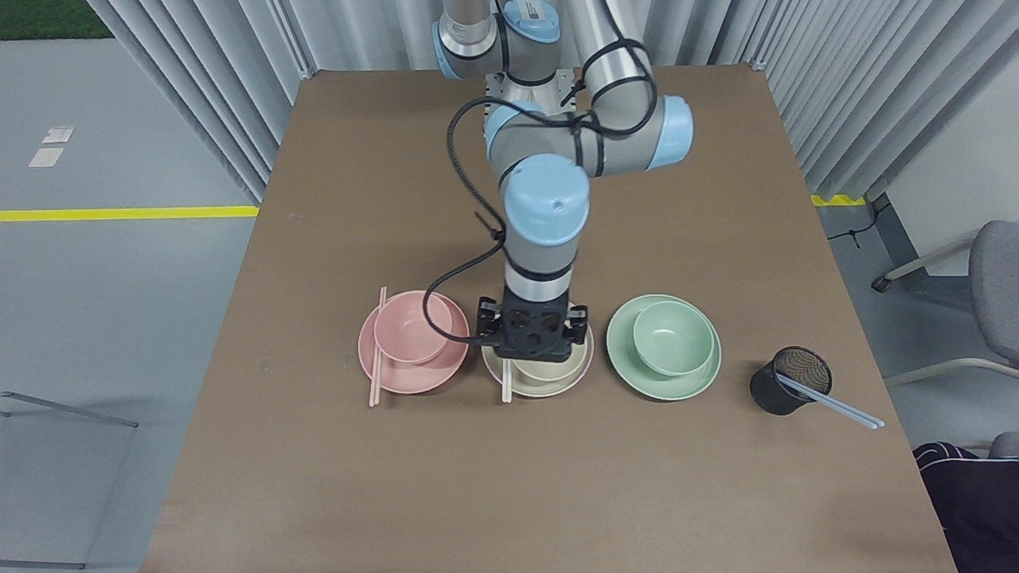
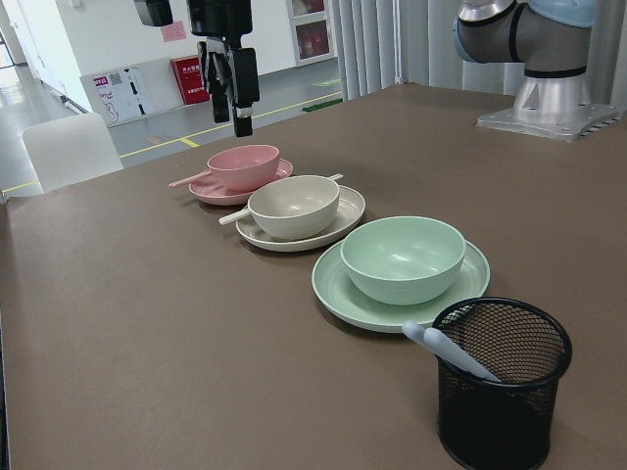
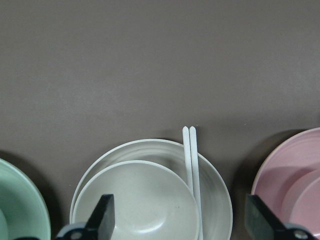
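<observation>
My gripper [image 2: 231, 117] hangs above the middle white place setting, its fingers apart with nothing seen between them in the wrist view. Below it are a white bowl [image 3: 136, 195] on a white plate [image 3: 162, 152] and white chopsticks [image 3: 194, 165] along one side. To one side sit a pink bowl [image 1: 412, 336] on a pink plate [image 1: 420, 380] with pink chopsticks [image 1: 376, 368]. To the other sit a green bowl [image 1: 673, 337] on a green plate [image 1: 650, 382]. The front view shows the gripper mostly from above, hiding much of the white bowl.
A black mesh cup [image 1: 778, 391] holding pale blue chopsticks [image 1: 841, 409] stands at the right of the table. The table's front half [image 1: 535, 477] is clear, as is the area behind the plates on the left.
</observation>
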